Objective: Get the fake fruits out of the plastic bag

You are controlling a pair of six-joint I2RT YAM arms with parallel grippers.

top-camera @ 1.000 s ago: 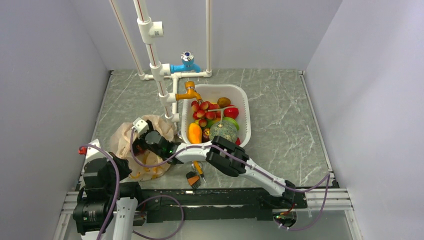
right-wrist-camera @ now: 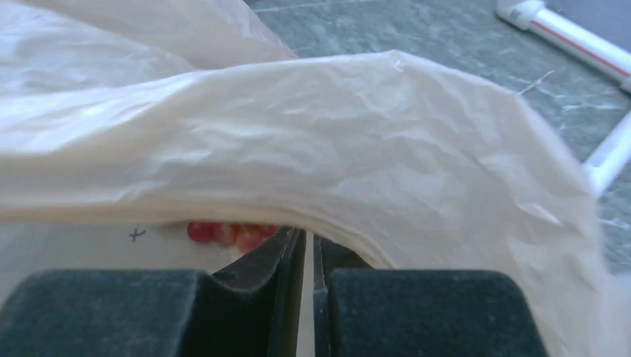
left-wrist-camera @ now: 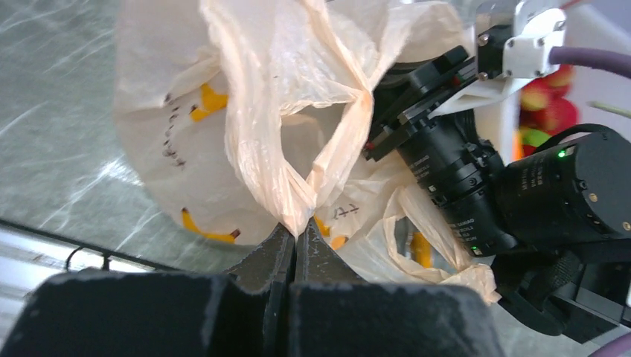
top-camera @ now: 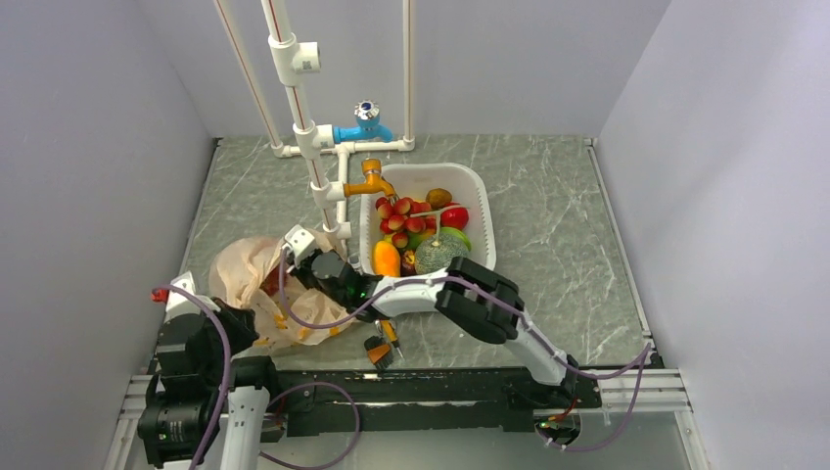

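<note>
The pale plastic bag point(top-camera: 245, 269) lies crumpled at the left of the table, its edge pulled rightward. In the left wrist view my left gripper is shut on a gathered fold of the bag point(left-wrist-camera: 260, 141). My right gripper point(top-camera: 292, 278) reaches into the bag from the right. Its fingers point(right-wrist-camera: 257, 275) are shut with a narrow gap, and what is between them cannot be made out. Small round red fruits point(right-wrist-camera: 223, 233) show inside the bag, beside and partly behind one finger. In the top view some red fruit point(top-camera: 271, 283) shows through the bag's opening.
A white basket point(top-camera: 477, 186) full of fake fruits stands behind the right arm, close to it. White pipes point(top-camera: 305, 147) with an orange tap point(top-camera: 370, 186) rise beside the basket. A brush point(top-camera: 378, 352) lies near the front edge. Table room is clear at right.
My right gripper has moved a little right and toward the basket, with the bag's side drawn along. The basket has shifted slightly right. The left arm has barely moved.
</note>
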